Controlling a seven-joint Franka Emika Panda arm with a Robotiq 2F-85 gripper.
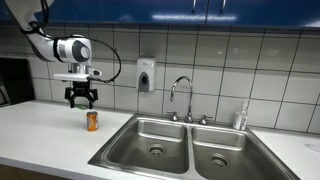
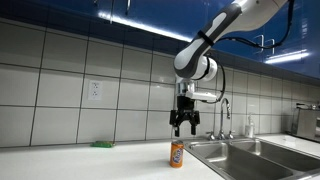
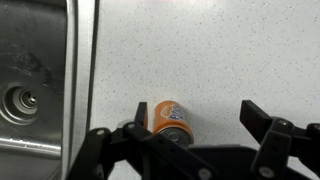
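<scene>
An orange can (image 1: 92, 121) stands upright on the white counter, left of the sink. In the second exterior view the can (image 2: 177, 156) is just below the gripper (image 2: 184, 131). From the wrist, the can (image 3: 171, 118) shows its top end near the left finger (image 3: 141, 114), while the right finger (image 3: 254, 116) is over bare counter. My gripper (image 1: 82, 104) is open, pointing down above the counter, with nothing held. A green object (image 2: 103, 144) lies on the counter near the wall; in the first exterior view it is partly behind the gripper.
A double steel sink (image 1: 189, 145) with a faucet (image 1: 181, 95) lies right of the can. A soap bottle (image 1: 241, 116) stands behind the sink, and a dispenser (image 1: 146, 74) hangs on the tiled wall. The counter's front left (image 1: 45, 140) is clear.
</scene>
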